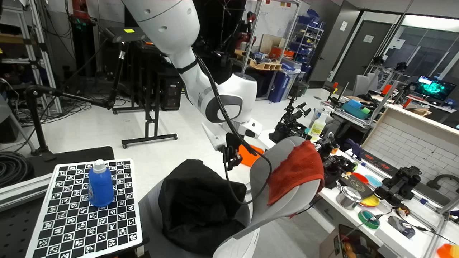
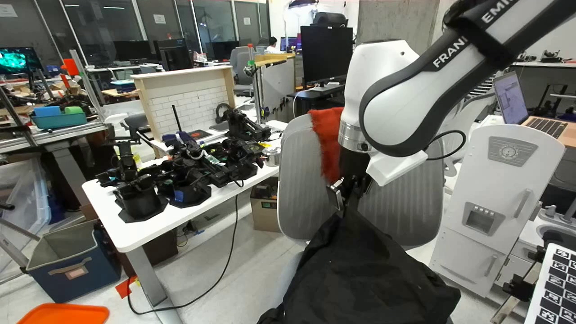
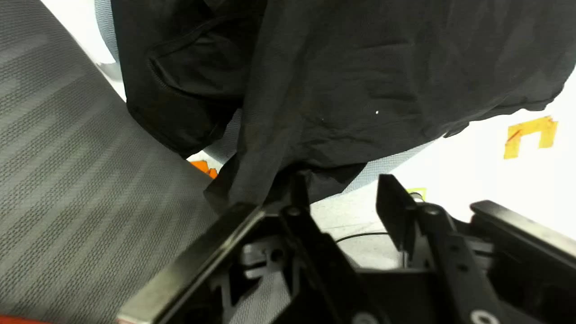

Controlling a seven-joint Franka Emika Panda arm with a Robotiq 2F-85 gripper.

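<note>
A black cloth (image 1: 193, 206) lies heaped over the seat of a grey chair, and in the wrist view the cloth (image 3: 345, 92) fills the upper middle. My gripper is open, with bare floor showing between its fingertips. Part of the cloth's lower edge is behind the left finger in that view; whether they touch I cannot tell. From the side, the gripper (image 1: 234, 159) hangs above the far edge of the seat, close to the backrest. A red cloth (image 1: 297, 172) is draped over the chair's backrest (image 2: 308, 183).
A blue bottle with a white cap (image 1: 101, 185) stands upright on a checkered board (image 1: 122, 232) left of the chair. Behind the chair is a white table (image 2: 129, 232) crowded with black devices. A white toy kitchen (image 2: 475, 216) stands beside it.
</note>
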